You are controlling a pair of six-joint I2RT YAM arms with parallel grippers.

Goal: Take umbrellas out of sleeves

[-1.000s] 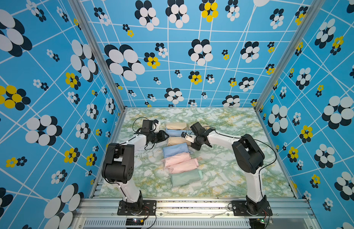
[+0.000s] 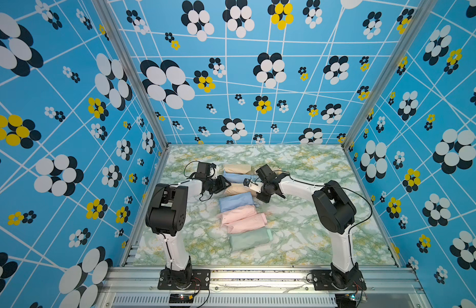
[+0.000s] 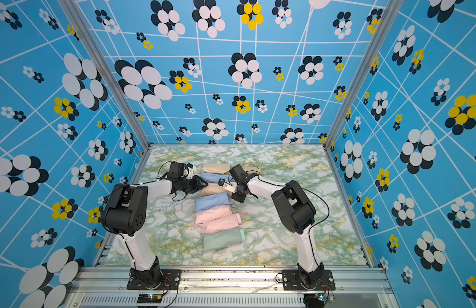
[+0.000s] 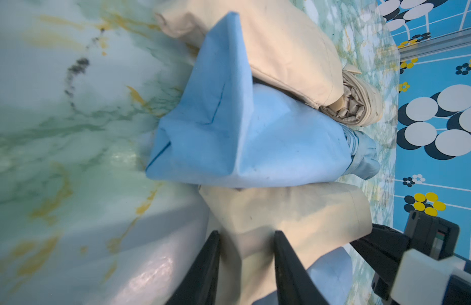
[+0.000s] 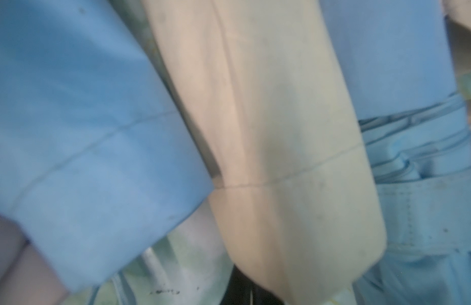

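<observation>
A beige sleeve (image 4: pixel 306 208) lies crosswise between my two grippers. My left gripper is over its left end, fingers apart, with beige cloth visible between and below them. Over the other end, my right gripper is shut at the sleeve's hemmed mouth (image 5: pixel 301 228); cloth covers its fingertips, so I cannot tell whether they pinch the hem. Above it in the left wrist view, a blue sleeve (image 4: pixel 291 137) has a folded blue umbrella (image 4: pixel 365 157) poking from its end. A farther beige sleeve (image 4: pixel 291 45) shows a beige umbrella end (image 4: pixel 360 101).
Nearer the front lie a blue sleeve (image 2: pixel 236 202), pink sleeves (image 2: pixel 245 223) and a green sleeve (image 2: pixel 249 239), close together in a column. The marbled table (image 2: pixel 304 231) is clear to the right and left of them.
My left arm has moved a little to the right, bringing its gripper closer to the beige sleeve's left end. The right arm and the sleeves look unmoved.
</observation>
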